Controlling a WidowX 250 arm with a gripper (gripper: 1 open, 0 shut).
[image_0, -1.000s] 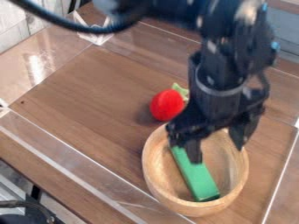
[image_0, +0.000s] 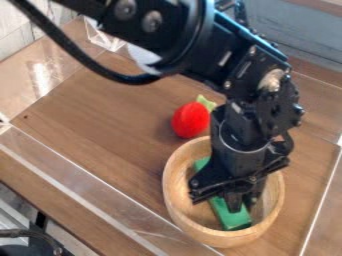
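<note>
A wooden bowl (image_0: 179, 200) sits at the lower right of the table, with a long green block (image_0: 233, 214) lying inside it. My black gripper (image_0: 230, 188) reaches down into the bowl over the block, covering its middle part. The fingertips are low against the block, but whether they close on it cannot be made out. Behind the bowl, to its upper left, lies a red round object (image_0: 190, 121) with a green top, like a tomato or strawberry.
The wooden table (image_0: 94, 120) is clear on the left. Clear strips run along its near left and right edges. A white wire object stands at the back left, and a wall closes the back.
The gripper has come down further into the bowl and now hides more of the green block. The red object has stayed in place.
</note>
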